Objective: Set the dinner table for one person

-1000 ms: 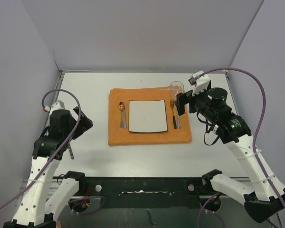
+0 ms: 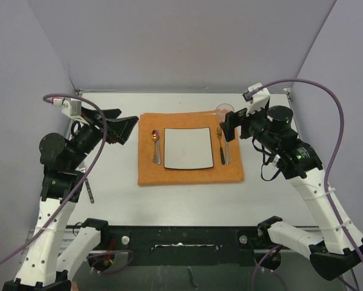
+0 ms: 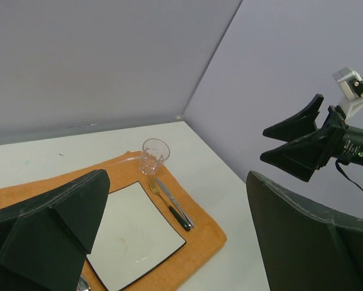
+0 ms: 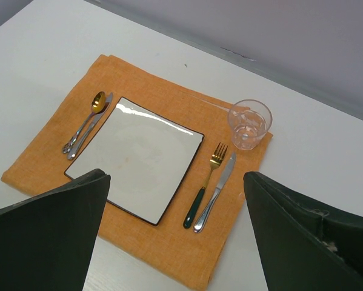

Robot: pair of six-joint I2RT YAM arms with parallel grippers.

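Note:
An orange placemat [image 2: 190,176] lies flat in the middle of the white table. On it rests a square white plate [image 2: 188,149] with a dark rim. Left of the plate are a gold-bowled spoon [image 4: 98,103] and a knife [image 4: 90,129], side by side. To its right lie a fork [image 4: 209,176] with a dark green handle and another knife [image 4: 217,191]. A clear glass [image 4: 248,124] stands at the placemat's far right corner. My left gripper [image 2: 129,120] is open above the table, left of the placemat; my right gripper [image 2: 228,125] is open above the placemat's right side. Both are empty.
Partly hidden by the left arm, another utensil [image 2: 88,190] lies at the table's left edge. The white table [image 2: 175,203] is bare in front of the placemat. Grey walls [image 2: 175,48] rise behind and on both sides.
My left gripper has moved up and to the right in the top view, closer to the placemat. The right arm has barely shifted, and the table setting is unchanged.

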